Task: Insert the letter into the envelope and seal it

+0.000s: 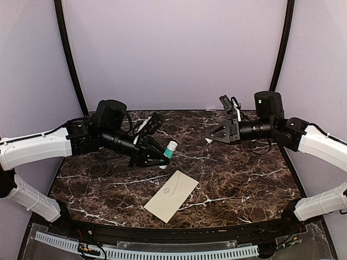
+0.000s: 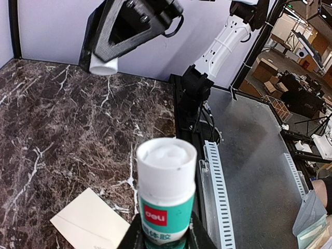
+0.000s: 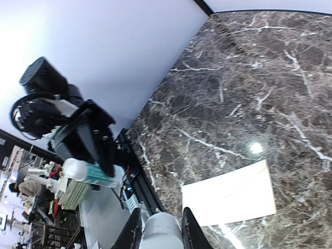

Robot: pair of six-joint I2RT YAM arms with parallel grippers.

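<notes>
A cream envelope lies flat near the table's front, its flap side up with a small emblem; the flap looks folded down. No separate letter shows. My left gripper is shut on a green-and-white glue stick, held above the table behind the envelope with its white end up. Between the fingers of my right gripper is a small white cylindrical piece, like a cap; in the left wrist view this white cap pokes out below the dark fingers. Both grippers are clear of the envelope.
The dark marbled table is otherwise bare, with free room around the envelope. Pale walls enclose the back and sides. A white slotted strip runs along the front, outside the table edge.
</notes>
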